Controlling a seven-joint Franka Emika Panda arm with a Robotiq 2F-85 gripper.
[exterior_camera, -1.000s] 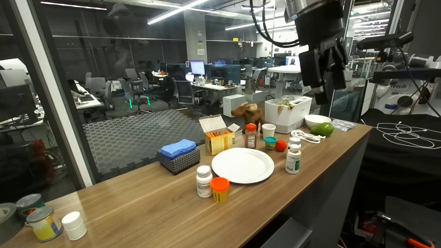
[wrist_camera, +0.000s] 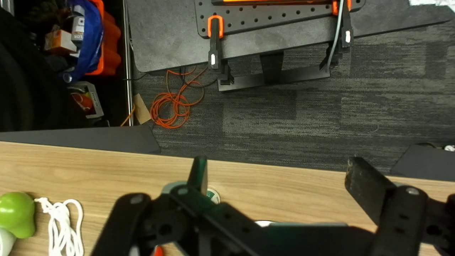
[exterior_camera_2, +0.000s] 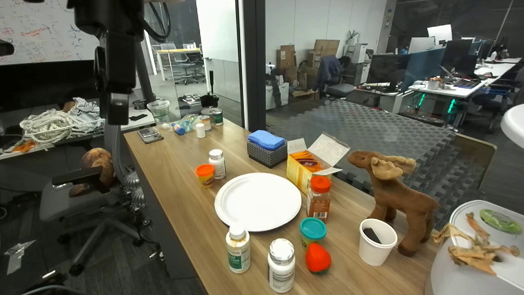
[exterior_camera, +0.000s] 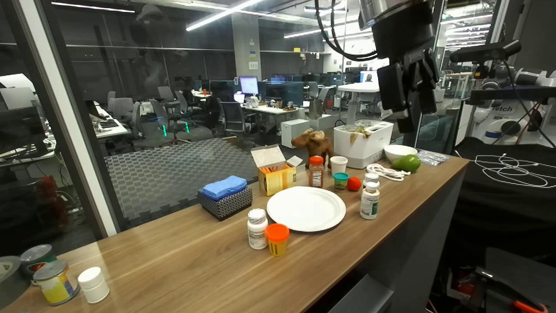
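Note:
My gripper stands open in the wrist view, its two fingers wide apart and nothing between them. In exterior view 1 it hangs well above the wooden counter (exterior_camera: 198, 271). The white plate (exterior_camera: 306, 209) lies bare at mid-counter. Beside it stand a white pill bottle (exterior_camera: 257, 229) and an orange-lidded yellow tub (exterior_camera: 277, 240). On its other side are a green-labelled bottle (exterior_camera_2: 238, 250), another white bottle (exterior_camera_2: 281, 266), a teal-lidded tub (exterior_camera_2: 312, 230) and a red ball-like item (exterior_camera_2: 318, 258).
Behind the plate sit a yellow box (exterior_camera_2: 302, 169), a red-lidded jar (exterior_camera_2: 319, 198) and a basket with blue cloth (exterior_camera_2: 266, 151). A plush moose (exterior_camera_2: 400, 196), a white cup (exterior_camera_2: 376, 243) and a white bin (exterior_camera: 363, 146) stand farther along. Bare counter lies left of the plate in exterior view 1.

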